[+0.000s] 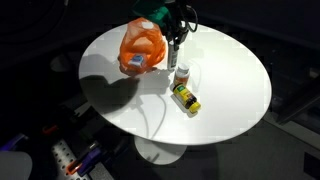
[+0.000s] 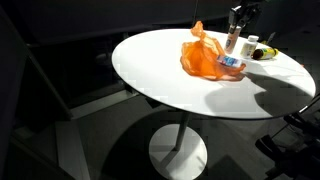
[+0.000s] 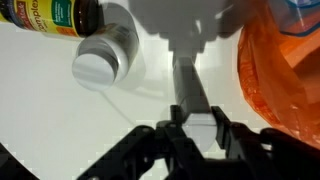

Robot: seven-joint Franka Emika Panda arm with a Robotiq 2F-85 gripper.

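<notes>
My gripper is shut on a slim grey tube with a white cap [image 3: 188, 85]. The tube [image 1: 172, 56] is upright in exterior view 1, beside the orange bag; whether its base touches the table cannot be made out. An orange plastic bag [image 1: 142, 45] lies open on the white round table [image 1: 235, 95], with a blue-and-clear item [image 2: 232, 62] at its edge. To the other side of the tube is a white-capped bottle [image 1: 182, 73], and a yellow-labelled bottle [image 1: 185, 98] lies on its side.
The table's right half and front are clear in exterior view 1. In the wrist view the white-capped bottle [image 3: 105, 55] and the bag [image 3: 270, 80] flank the tube closely on either side.
</notes>
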